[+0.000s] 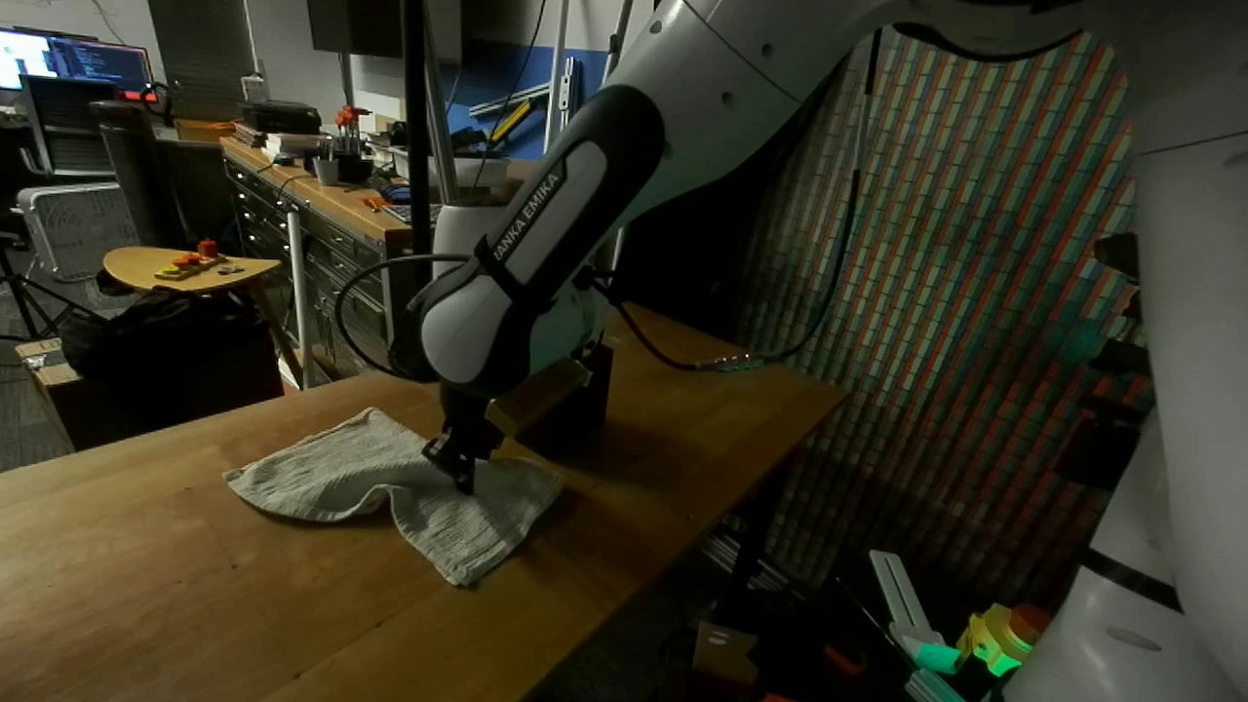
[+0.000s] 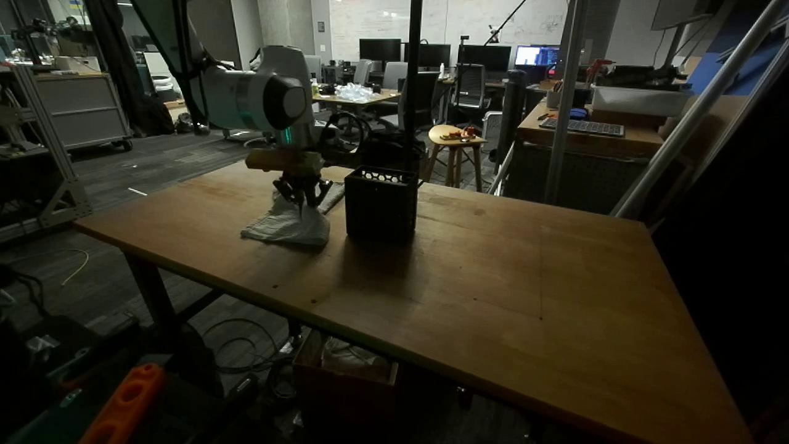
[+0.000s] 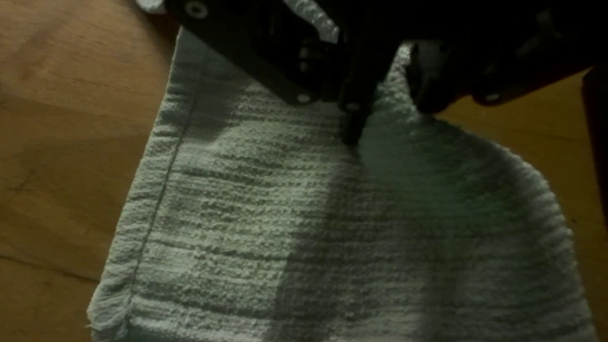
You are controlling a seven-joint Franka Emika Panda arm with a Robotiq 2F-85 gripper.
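Observation:
A pale, ribbed cloth (image 1: 339, 474) lies crumpled on the wooden table, its near part bent at an angle and wrinkled. My gripper (image 1: 465, 468) points down onto it near its middle, shut on a fold. Up close in the wrist view, the cloth (image 3: 245, 199) rises between the dark fingers of the gripper, its hemmed edge running down the left side. From the other side, the gripper (image 2: 303, 201) sits low over the cloth (image 2: 292, 228); how much fabric is pinched is hidden.
Close beside the cloth stands a black crate (image 2: 381, 207) with holes along its rim. Bare tabletop (image 2: 510, 274) stretches away on the crate's far side from the gripper. The table's edge (image 1: 655, 573) runs near the cloth's near end.

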